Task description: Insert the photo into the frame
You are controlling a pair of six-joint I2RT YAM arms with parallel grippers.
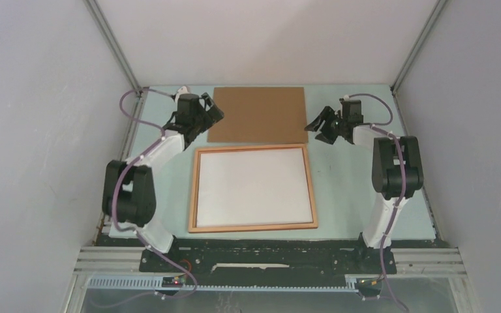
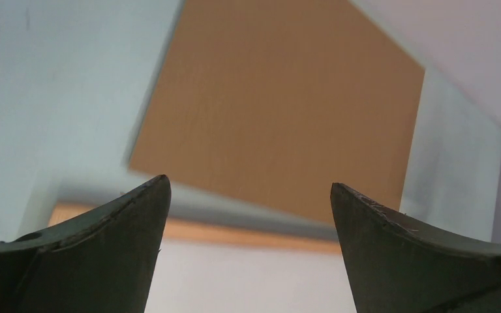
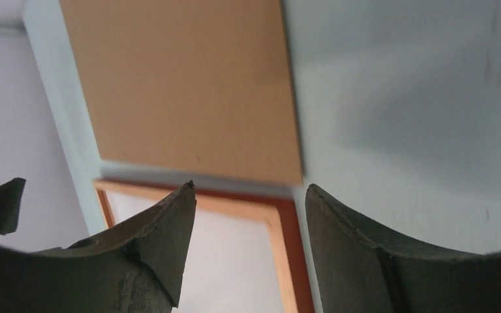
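The wooden frame (image 1: 313,195) lies flat on the table, and a white sheet (image 1: 254,189), likely the photo, fills its inside. Right behind it rests a brown board (image 1: 256,114). My left gripper (image 1: 218,108) hangs by the board's left edge; in the left wrist view its fingers (image 2: 114,235) stand wide apart with nothing between them. At the board's right edge, near the frame's back right corner, is my right gripper (image 1: 313,131). Its fingers (image 3: 153,241) are parted and empty in the right wrist view, above the frame's corner.
Bare pale table (image 1: 342,189) extends right of the frame, with a narrower strip on its left. White walls (image 1: 470,130) enclose both sides and the back. A dark strip (image 1: 313,254) runs along the front.
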